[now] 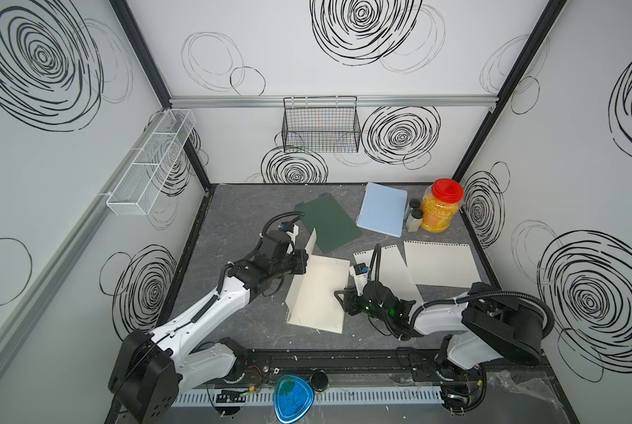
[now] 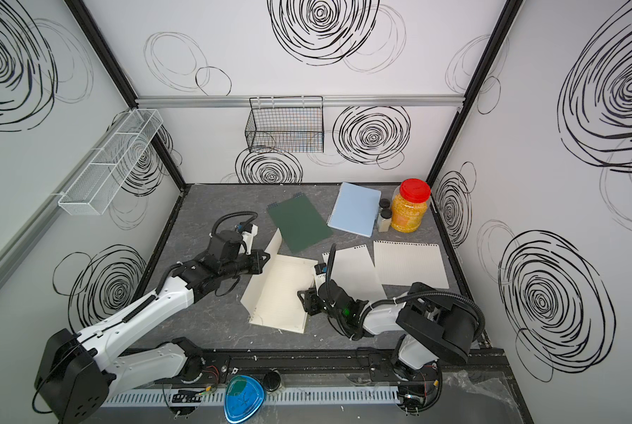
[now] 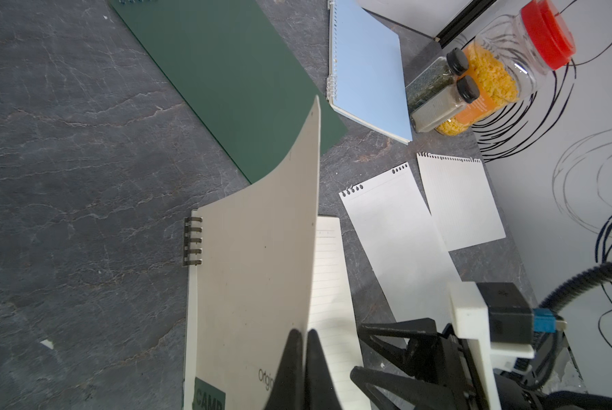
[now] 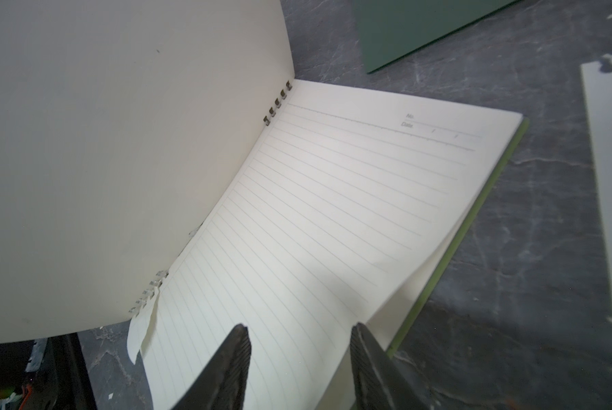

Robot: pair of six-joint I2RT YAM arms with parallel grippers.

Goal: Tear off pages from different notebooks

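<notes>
The open ring-bound notebook lies on the table, its lined page (image 4: 333, 171) facing up. Its pale cover (image 3: 258, 253) stands raised on the left, with the free edge pinched in my shut left gripper. At the notebook's right side, my right gripper is open, its fingers (image 4: 230, 362) low over the page. The page's right edge curls up off the green backing (image 4: 449, 253) and runs between those fingers. A small torn strip (image 4: 142, 324) hangs near the lower rings. Two loose sheets (image 1: 390, 268) with punched tops lie to the right.
A dark green notebook (image 1: 328, 222) and a blue one (image 1: 382, 209) lie behind. Two small shakers (image 1: 414, 219) and a red-lidded jar (image 1: 439, 212) stand at the back right. The table's left side is clear.
</notes>
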